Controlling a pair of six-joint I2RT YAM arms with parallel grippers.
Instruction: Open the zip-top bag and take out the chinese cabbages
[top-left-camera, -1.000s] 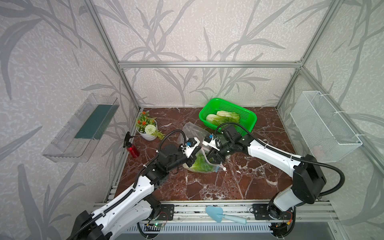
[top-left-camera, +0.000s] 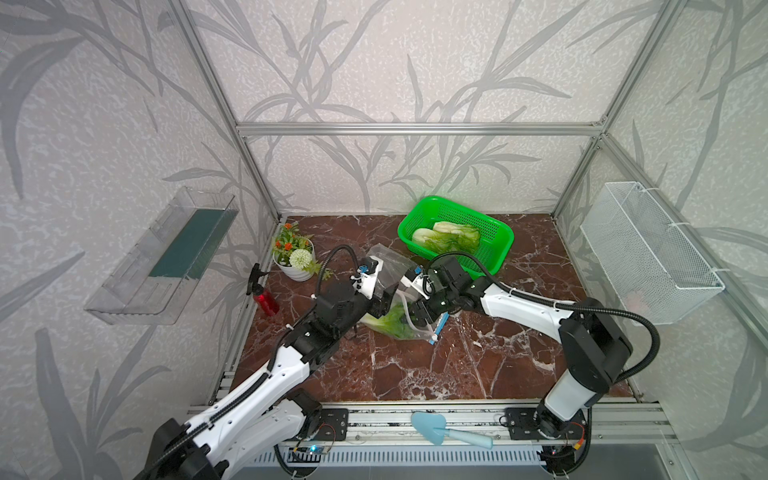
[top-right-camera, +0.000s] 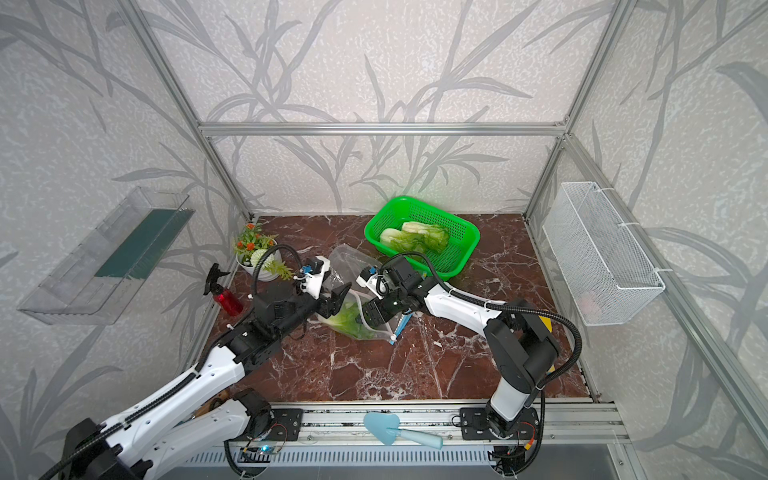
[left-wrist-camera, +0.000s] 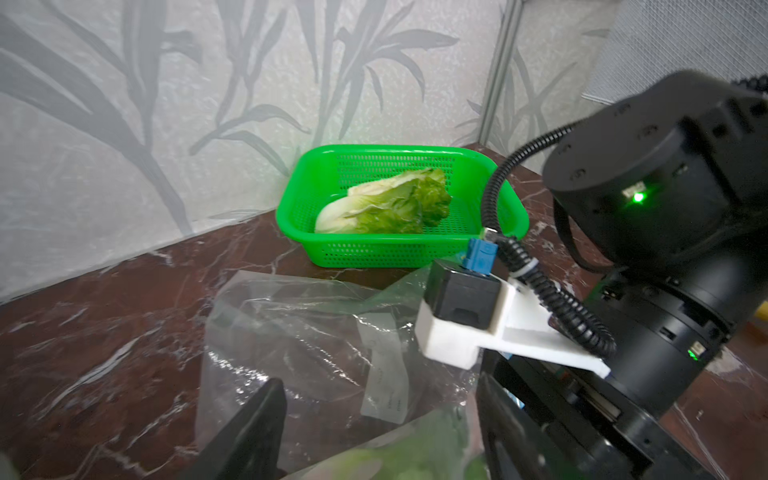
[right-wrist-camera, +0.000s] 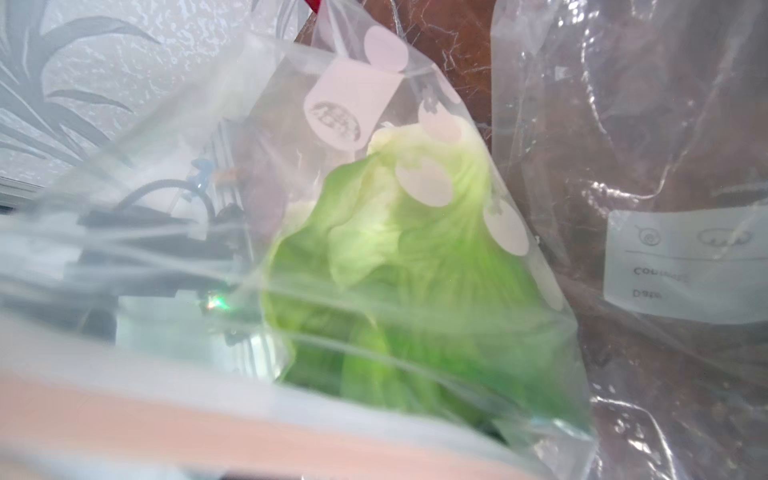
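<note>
A clear zip top bag (top-left-camera: 386, 259) lies on the marble top, its mouth parted towards the right arm. Inside it is a green cabbage (right-wrist-camera: 416, 264), seen through the film in the right wrist view. Two more Chinese cabbages (left-wrist-camera: 376, 209) rest in the green basket (left-wrist-camera: 400, 249). My left gripper is over the bag with its fingers spread, and no grasped object shows between them. Close by, my right gripper (top-left-camera: 425, 313) is open at the bag's mouth; its fingertips are partly hidden by film and do not show in the right wrist view.
A flower pot (top-left-camera: 294, 270) and a red spray bottle (top-left-camera: 265, 299) stand on the left. Wire baskets hang on both side walls. A blue trowel (top-left-camera: 448, 432) lies on the front rail. Both arms are very close together; the front and right of the top are clear.
My right arm has moved left, deeper over the bag's mouth. The left gripper has shifted slightly left and up. The bag's blue-edged opening has changed shape.
</note>
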